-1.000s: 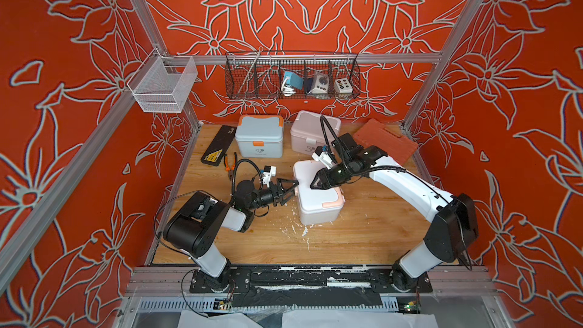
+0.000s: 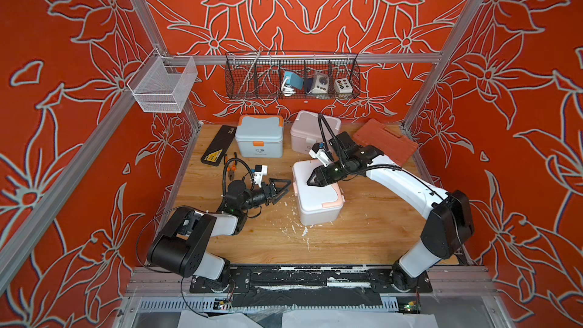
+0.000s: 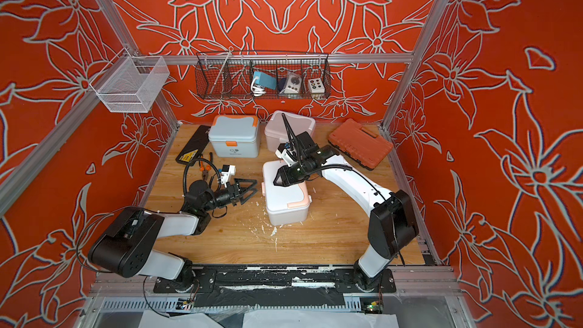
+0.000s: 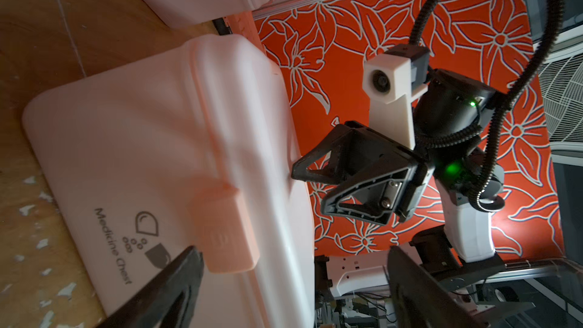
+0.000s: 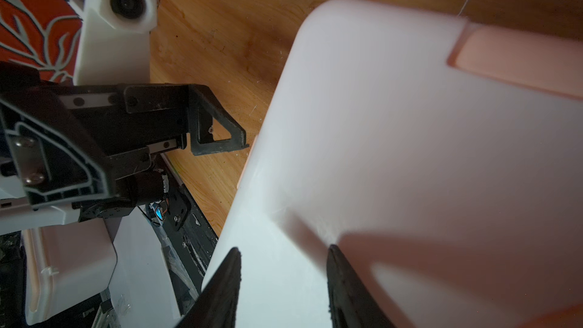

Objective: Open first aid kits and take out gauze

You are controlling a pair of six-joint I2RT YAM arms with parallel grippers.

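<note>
The white and pink first aid kit, lid down, stands in mid-table. Its peach latch and "Medicine Chest" print face my left gripper, which is open just left of the kit, its fingers empty. From the right, my right gripper reaches down at the white lid. Its two fingers stand somewhat apart at the lid's surface in the left wrist view. Nothing shows gripped between them, and their grip is unclear. No gauze is in sight; the kit's inside is hidden.
Behind stand a grey-blue kit with orange trim and a pale pink kit. A red case lies back right, a black box back left, with orange-handled pliers nearby. The front table is clear apart from white flakes.
My left gripper has drawn back to the left, away from the kit's latch side, and its fingers have spread. The right gripper has shifted slightly back and left over the lid.
</note>
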